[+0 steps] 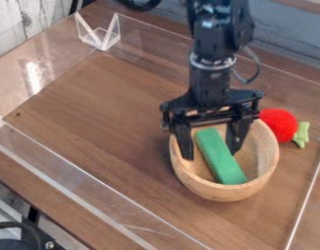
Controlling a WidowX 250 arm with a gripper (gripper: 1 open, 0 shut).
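Note:
A light wooden bowl (225, 187) stands on the table at the right, with a green block (221, 156) lying inside it. My black gripper (211, 139) is down over the bowl's back part, its fingers open around the upper end of the green block. Whether they touch the block I cannot tell. The back rim of the bowl is mostly hidden behind the gripper.
A red tomato-like object (279, 124) with a pale green piece (300, 134) lies just right of the bowl. A clear plastic holder (98, 31) stands at the back left. The left half of the wooden table (85, 127) is otherwise clear.

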